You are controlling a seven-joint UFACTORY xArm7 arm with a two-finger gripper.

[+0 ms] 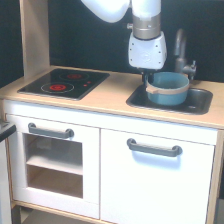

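A blue pot (172,95) with a tan rim is at the sink (201,103), over or inside its basin; whether it touches the bottom cannot be made out. My gripper (148,77) reaches down from above at the pot's left side. Its small dark fingertips meet the rim there and appear shut on it, though the contact is partly hidden. The pot looks roughly upright.
A dark faucet (181,52) rises behind the sink, close to the pot's right rear. To the left lies a black stovetop (63,84) with red rings, empty. Bare wooden counter (108,98) separates the two. The cabinet doors (155,180) below are white.
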